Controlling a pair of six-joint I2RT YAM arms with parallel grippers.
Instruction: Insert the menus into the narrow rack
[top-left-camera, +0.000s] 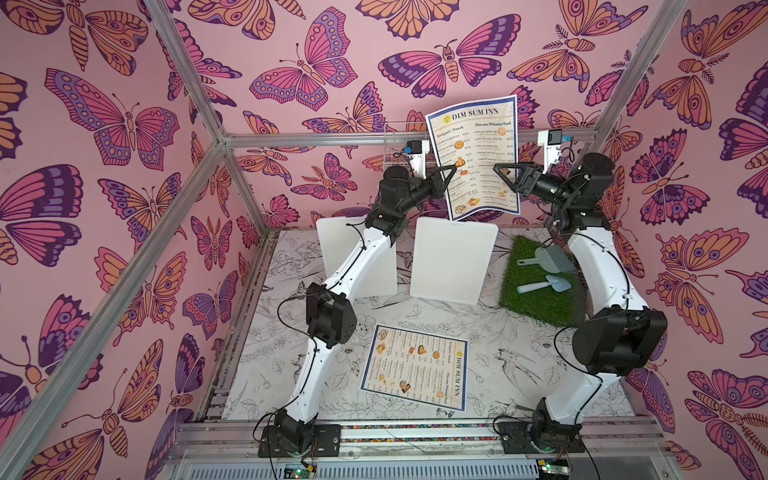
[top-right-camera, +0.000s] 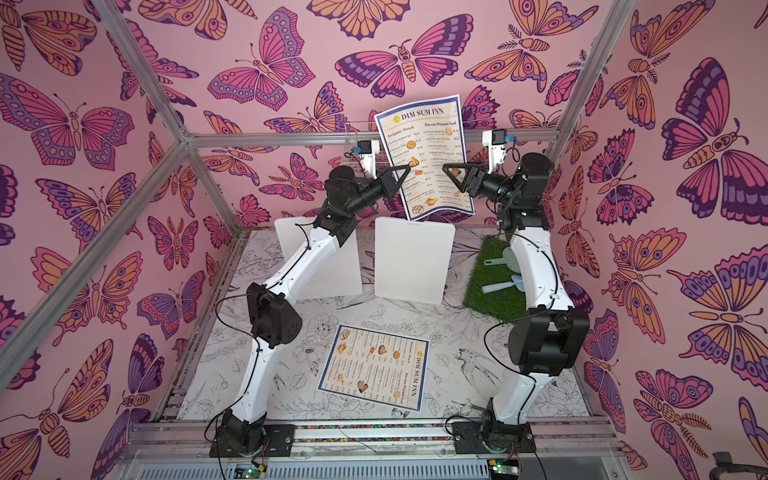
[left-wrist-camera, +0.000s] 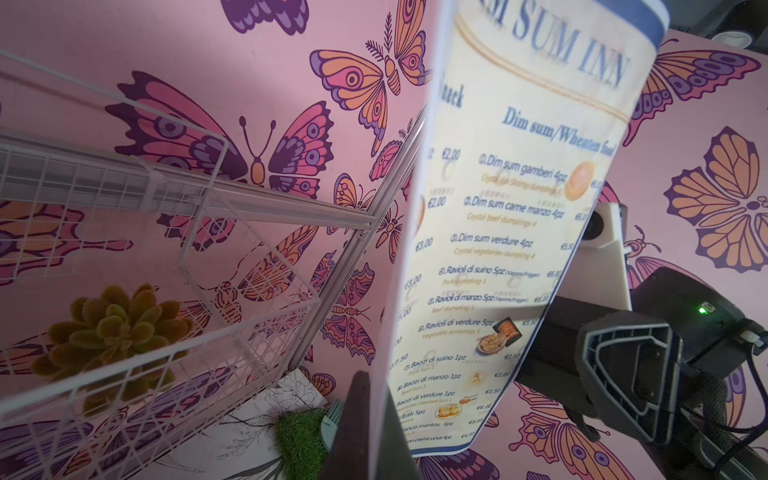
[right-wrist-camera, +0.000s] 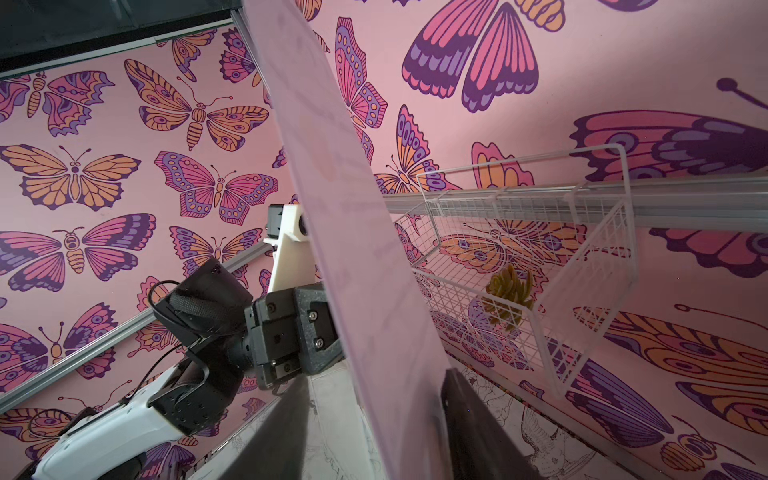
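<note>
An upright, slightly curved Dim Sum Inn menu (top-left-camera: 472, 152) is held in the air between the grippers. My left gripper (top-left-camera: 448, 174) is shut on its left edge. My right gripper (top-left-camera: 504, 174) is at its right side; whether it grips the paper is unclear, with the fingers blurred around the sheet's edge in the right wrist view. A white wire rack (right-wrist-camera: 584, 240), holding a succulent (right-wrist-camera: 509, 296), hangs on the back rail, close by the held menu. A second menu (top-left-camera: 414, 368) lies flat on the table's front middle.
Two white boards (top-left-camera: 450, 260) stand at the back of the table. A green grass mat (top-left-camera: 528, 308) with scoops (top-left-camera: 552, 260) lies at the right. The table around the front menu is mostly clear.
</note>
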